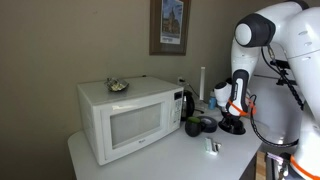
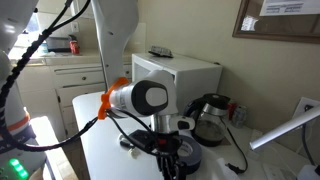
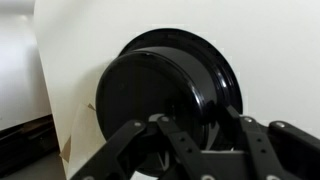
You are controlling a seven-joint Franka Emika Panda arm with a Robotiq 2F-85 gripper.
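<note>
A glossy black round vessel (image 3: 140, 95), which looks like a pot or bowl, fills the middle of the wrist view. It appears tilted within a wider black rim or dish (image 3: 225, 75). In the wrist view, my gripper reaches over its near edge, with a gap between the fingers and part of the black edge in that gap. I cannot tell whether the fingers touch it. In exterior view 1, the black vessel (image 1: 232, 126) sits at the counter's right end, just below the gripper. Exterior view 2 shows the gripper below the white arm (image 2: 150, 100).
A white microwave (image 1: 125, 125) stands left of the arm, with a small crumpled, foil-like object (image 1: 117, 85) on top. A dark bowl, a roll of dark tape and a glass coffee pot (image 2: 211, 125) stand between. Small pale items (image 1: 212, 146) lie near the front. The counter's front left is clear.
</note>
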